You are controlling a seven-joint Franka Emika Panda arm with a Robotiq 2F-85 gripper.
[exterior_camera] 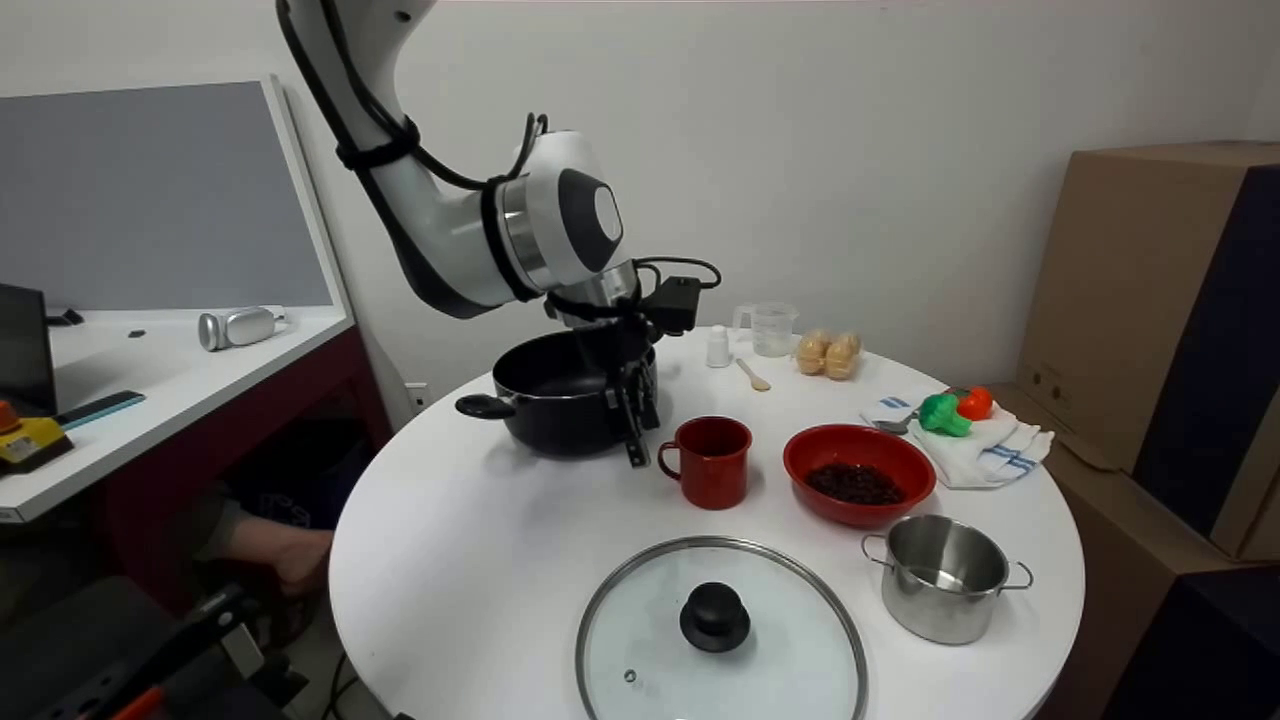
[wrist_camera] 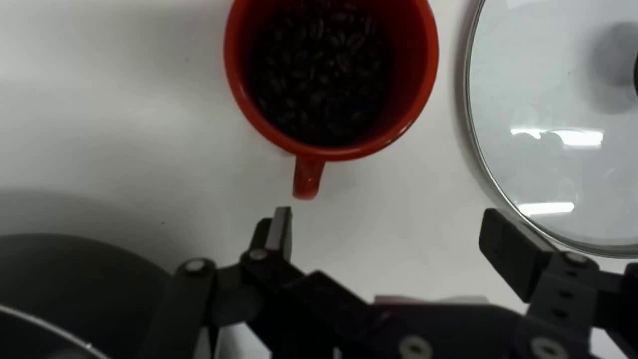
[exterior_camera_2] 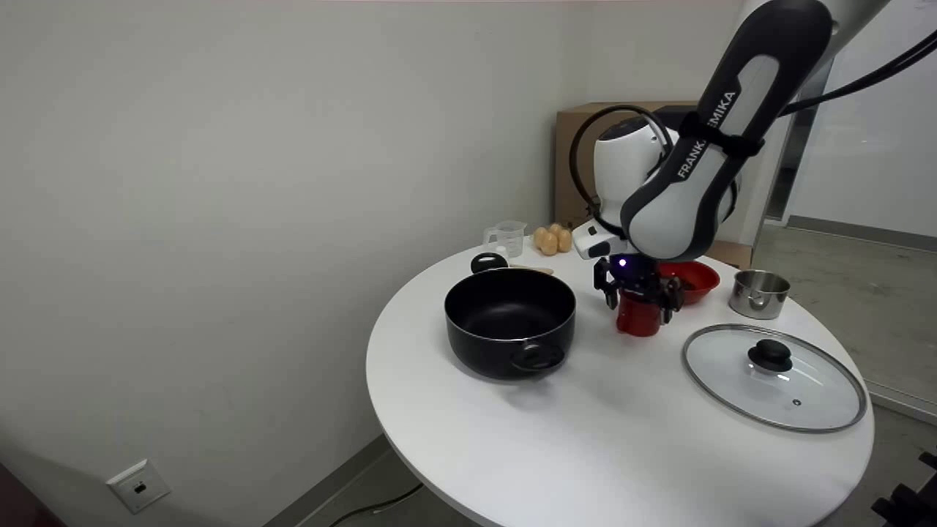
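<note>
My gripper is open, its two fingers [wrist_camera: 513, 251] wide apart with bare table between them. In exterior view 1 the gripper [exterior_camera: 636, 438] hangs low beside the black pot [exterior_camera: 564, 420], just left of the red mug [exterior_camera: 716, 466]. Dark beans fill part of the mug [wrist_camera: 326, 152], seen from above in the wrist view. Its handle [wrist_camera: 307, 179] points toward my gripper and stands ahead of the left finger, with no visible contact. From exterior view 2, the gripper [exterior_camera_2: 639, 297] covers the upper part of the mug [exterior_camera_2: 638, 318].
A glass lid [exterior_camera: 654, 600] lies near the front. Right of the mug are a red bowl [exterior_camera: 804, 480] of beans and a steel pot [exterior_camera: 936, 612]. Toy vegetables [exterior_camera: 944, 415] rest on a towel [exterior_camera: 984, 456]. The table's left front is clear.
</note>
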